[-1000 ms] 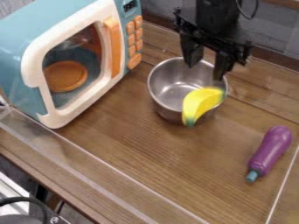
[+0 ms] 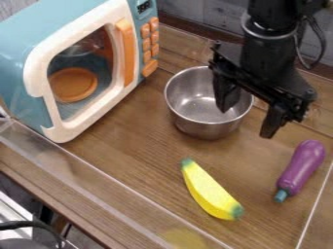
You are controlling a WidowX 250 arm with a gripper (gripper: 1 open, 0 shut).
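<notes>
My black gripper (image 2: 247,112) stands open at the upper right, its fingers over the right part of the steel bowl and beside it, nothing between them. The steel bowl (image 2: 196,112) sits in the middle of the wooden table. A yellow plastic banana (image 2: 209,189) lies on the table in front of the bowl. A purple eggplant (image 2: 302,166) lies at the right.
A toy microwave (image 2: 139,44) with an orange plate (image 2: 73,85) inside stands at the left. Bare table (image 2: 124,175) is clear at the lower left. A wall runs along the back.
The banana has moved from the bowl down onto the table in front, and now lies more diagonal. My gripper has come forward and to the right, growing larger in view.
</notes>
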